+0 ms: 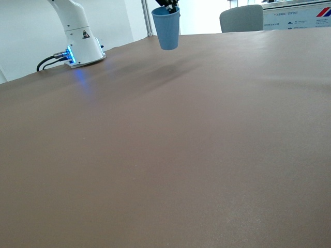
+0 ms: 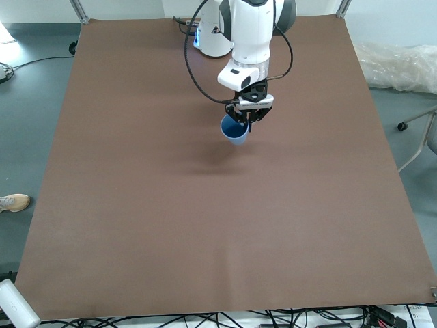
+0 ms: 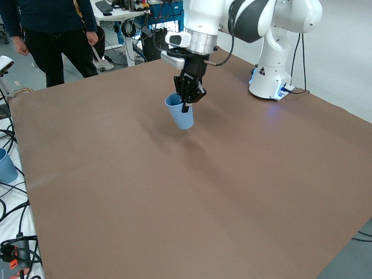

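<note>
A light blue cup (image 2: 234,137) hangs above the brown table, with my black gripper (image 3: 186,99) shut on its rim. In the top view the same cup (image 1: 166,31) is held upright in the air at the top middle, its shadow on the table beneath; the gripper is mostly cropped there. In the right view the cup (image 3: 179,118) is slightly tilted below the wrist. The fingertips are partly hidden by the cup.
The brown table (image 2: 225,225) is bare across its whole surface. A second blue cup (image 3: 6,167) stands off the table's left edge among cables in the right view, where a person also stands at the back.
</note>
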